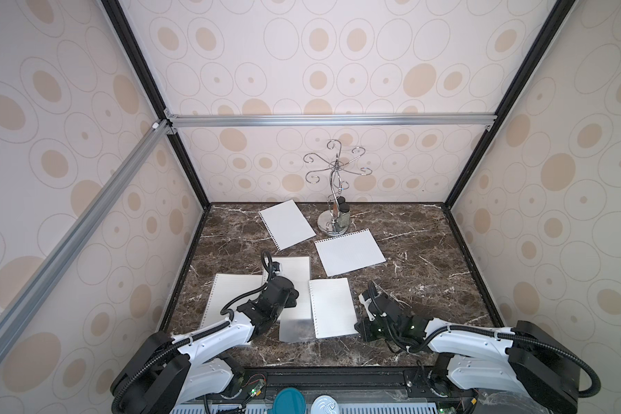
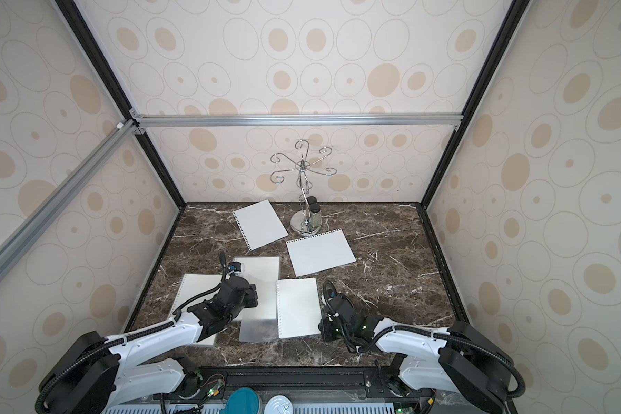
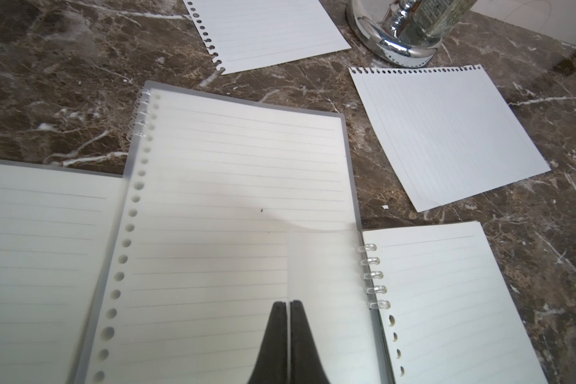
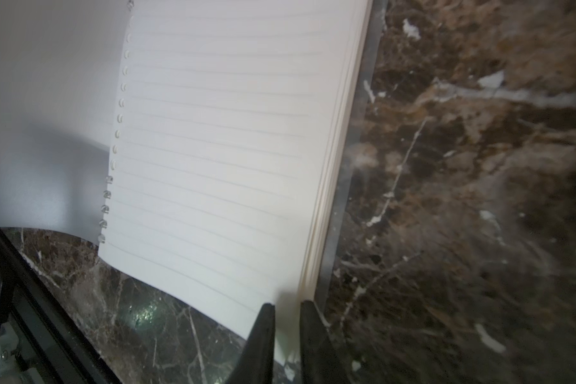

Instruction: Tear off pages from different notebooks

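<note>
The right notebook, open and lined, with spiral rings on its left side, lies at front centre. At its lower right corner stands my right gripper, part open, with the page corner showing white in the gap between its fingers. Whether that corner lies between them or just below is unclear. My left gripper is shut over the middle notebook [image 3: 236,160], the edge of the translucent cover between its fingers. Another notebook [image 3: 32,243] is at the left. Two loose sheets with ragged holed edges, one sheet [image 3: 265,32] and another sheet [image 3: 451,137], lie behind.
A chrome stand [image 1: 334,222] with a jar beside it stands at the back wall. The translucent cover [image 4: 44,128] folds out left of the right notebook, overlapping the middle one. Bare marble [image 1: 421,255] stretches over the right side of the table.
</note>
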